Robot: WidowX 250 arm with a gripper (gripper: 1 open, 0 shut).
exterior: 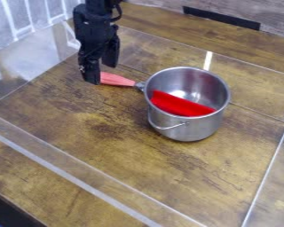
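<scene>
My black gripper (96, 59) hangs at the upper left with its fingers pointing down and apart, open, just above the pink object (118, 80) that sticks out to the left of a steel pot (187, 127), apparently as its handle. The pot stands right of centre on the wooden table, and a bright red object (180, 105) lies inside it.
The wooden table (97, 160) is clear in front of and to the left of the pot, and behind it at the back. Clear, shiny edges run along the table's left and right sides.
</scene>
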